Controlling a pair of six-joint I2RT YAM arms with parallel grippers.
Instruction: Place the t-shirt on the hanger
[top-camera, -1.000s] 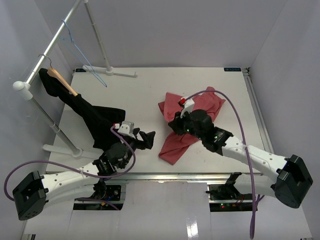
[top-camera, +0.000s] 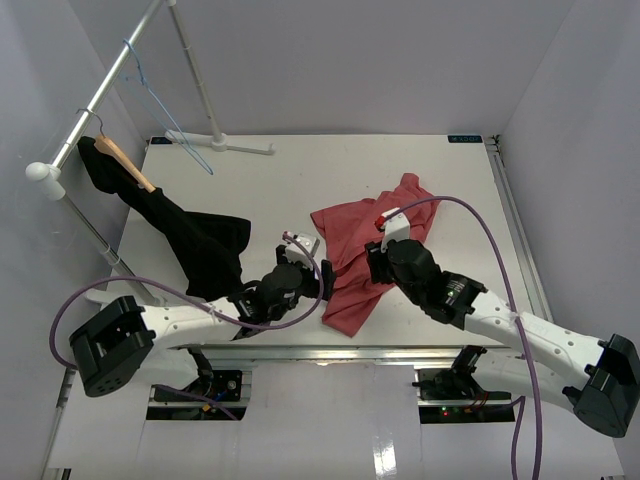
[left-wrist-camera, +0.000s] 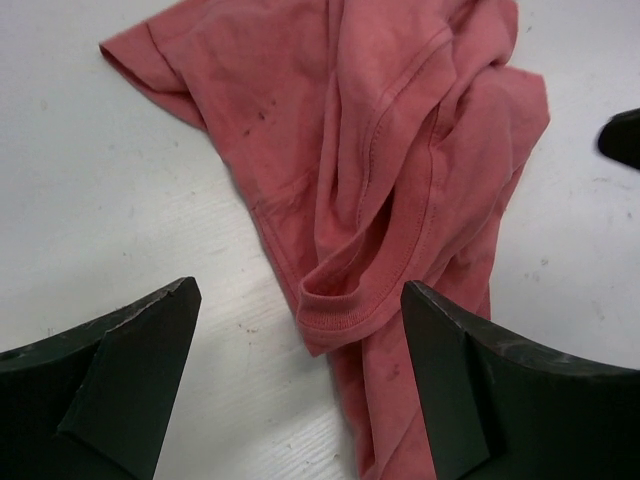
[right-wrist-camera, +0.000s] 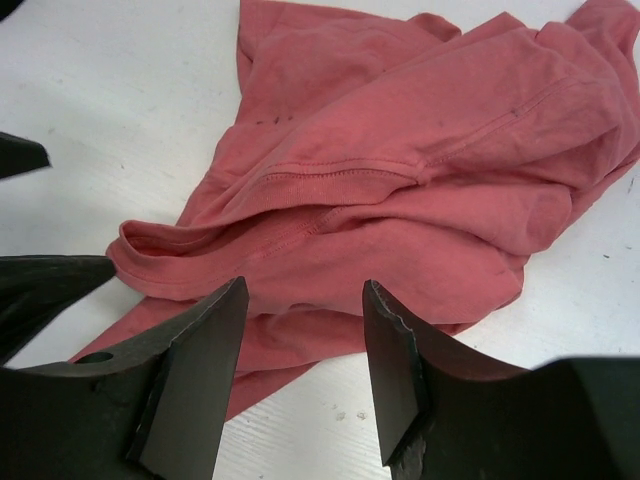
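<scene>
A crumpled red t-shirt (top-camera: 350, 235) lies on the white table, filling much of both wrist views. My left gripper hangs over its lower left part, fingers apart and open, with the cloth beneath. My right gripper stands open over the shirt's right side, nothing clearly held. A blue hanger (top-camera: 160, 110) hangs empty on the rail.
The rack's rail (top-camera: 100, 90) runs along the left, with a wooden hanger (top-camera: 125, 160) carrying black clothing (top-camera: 190, 240) that drapes onto the table. The back middle of the table (top-camera: 280, 175) is bare.
My left gripper has moved right, toward the red shirt. My right gripper has shifted right and off the spot it was at a second ago; the shirt's outline has shifted slightly.
</scene>
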